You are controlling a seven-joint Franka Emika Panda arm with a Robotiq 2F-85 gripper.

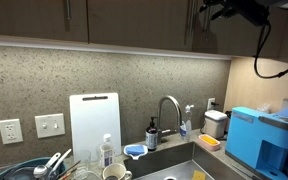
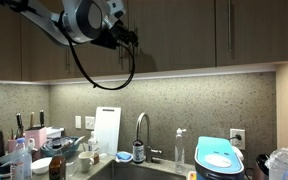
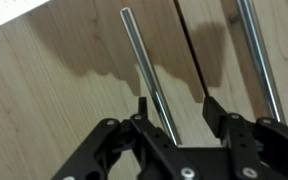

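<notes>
In the wrist view, my gripper faces a wood-grain cabinet front with its fingers apart. A slim metal handle (image 3: 144, 58) runs slantwise into the gap between them, closer to the left finger (image 3: 141, 112). Whether the fingers reach around this bar in depth I cannot tell. A second bar handle (image 3: 258, 58) lies to the right, outside the fingers, past the dark seam between the doors. Exterior view 2 has the gripper (image 2: 128, 38) up at the dark upper cabinets (image 2: 179, 40). In exterior view 1 the arm (image 1: 246, 10) is cut off by the top edge.
Below the cabinets lie a sink with a curved faucet (image 1: 170, 105), a white cutting board (image 1: 95, 125), a dark soap bottle (image 1: 152, 134) and a mug (image 1: 115, 172). A blue appliance (image 1: 254, 138) stands at the right. A cable (image 2: 104, 86) loops under the arm.
</notes>
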